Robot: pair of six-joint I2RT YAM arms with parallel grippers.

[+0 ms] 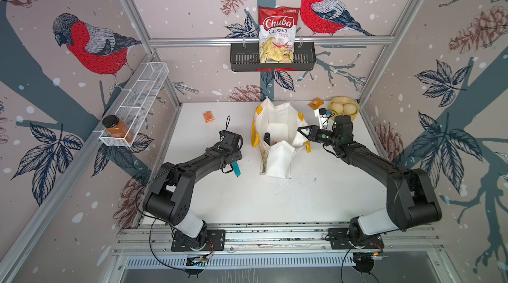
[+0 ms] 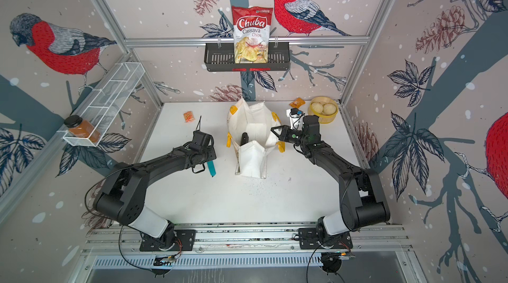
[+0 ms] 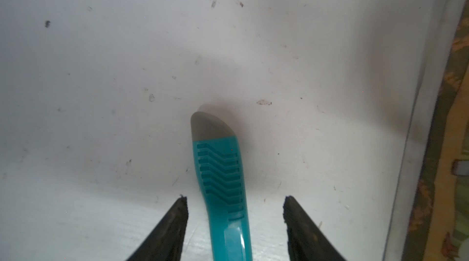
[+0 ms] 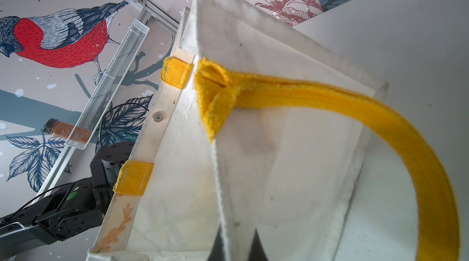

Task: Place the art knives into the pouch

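Observation:
A teal art knife (image 3: 224, 178) with a grey tip lies on the white table, between the fingertips of my part-open left gripper, which hangs over it in the left wrist view; it also shows below the left arm (image 1: 236, 169). The white pouch (image 1: 277, 161) with yellow straps stands open in the middle, a dark object inside. My right gripper is at the pouch's right wall, its dark fingertips low in the right wrist view against the white fabric; whether cloth is between them is unclear.
A small orange packet (image 1: 208, 116) lies at the back left, another (image 1: 316, 103) and a yellow bowl (image 1: 344, 109) at the back right. A chips bag in a black basket hangs on the back wall; a jar sits on the left wire shelf. The front of the table is clear.

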